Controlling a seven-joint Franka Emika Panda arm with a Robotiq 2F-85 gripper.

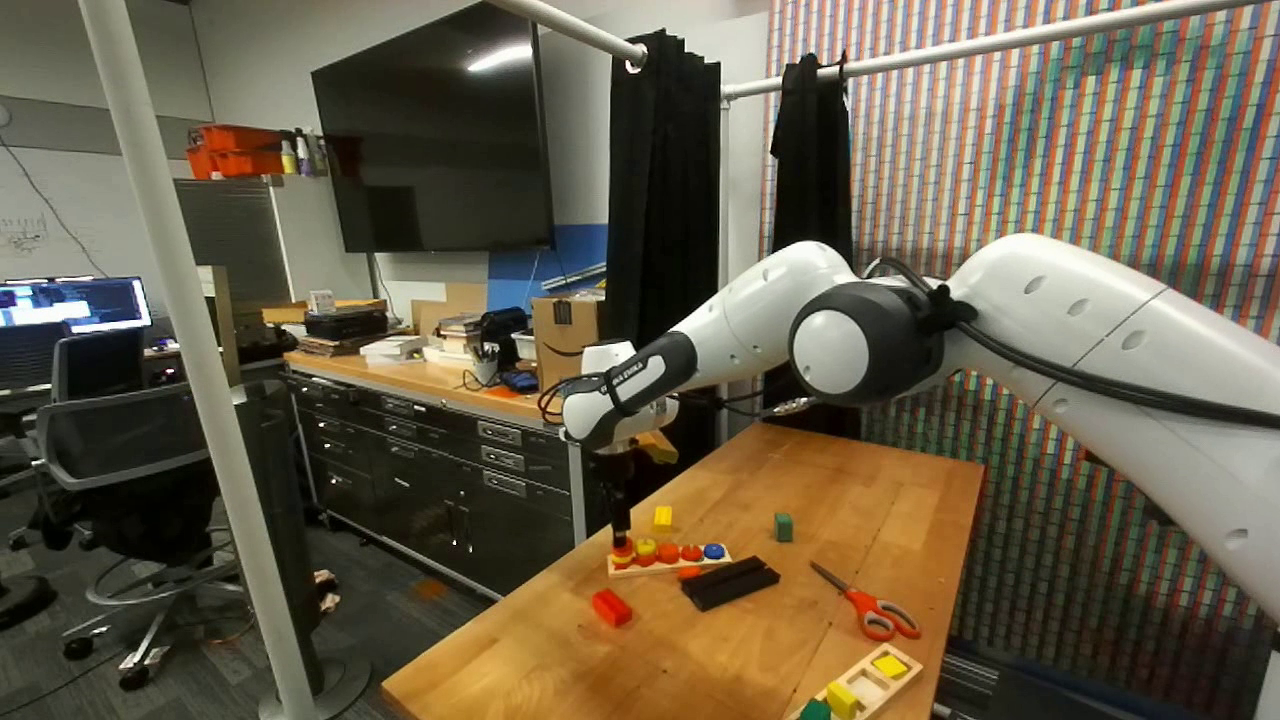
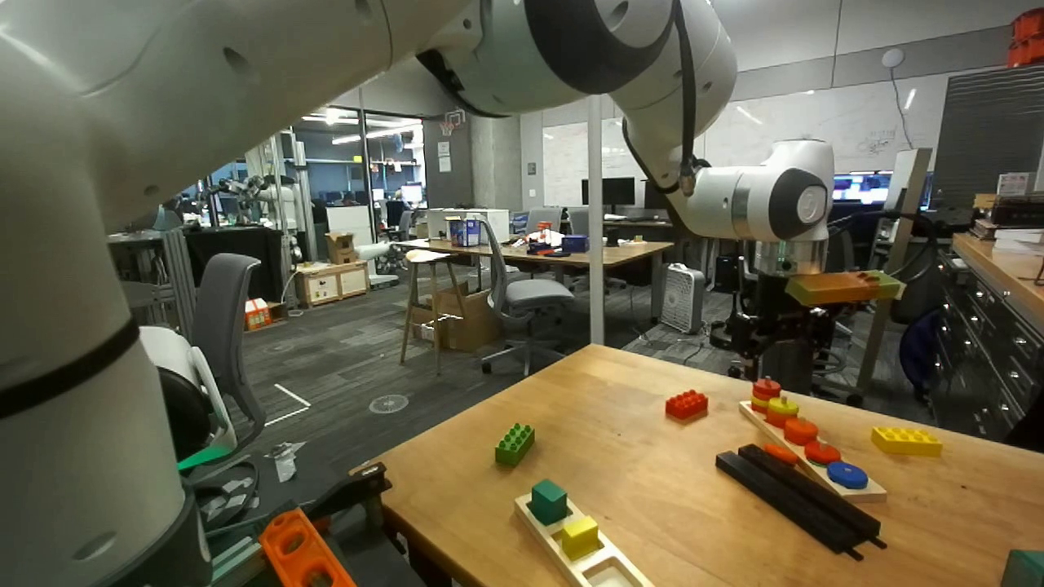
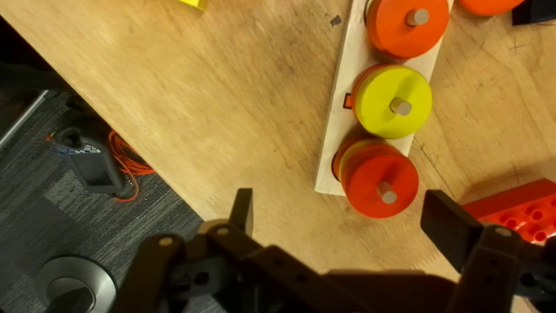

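Observation:
My gripper is open above the table, its dark fingers spread wide with nothing held between them. Ahead of them in the wrist view stands a wooden peg board (image 3: 333, 151). The stack at its near end has a red disc (image 3: 375, 193) on top, with its peg poking through. Beside it is a stack topped by a yellow disc (image 3: 383, 112), then one with an orange disc (image 3: 406, 34). A blue disc (image 2: 847, 475) sits at the board's other end in exterior view 2. The red-topped stack lies slightly beyond the fingertips, off toward the right finger.
A red toy brick (image 3: 521, 208) lies close to the right finger. Black bars (image 2: 802, 499) rest alongside the board, with a yellow brick (image 2: 906, 441) on its other side. Scissors (image 1: 870, 606) and a shape tray (image 1: 873, 686) lie farther off. The table edge is near the gripper.

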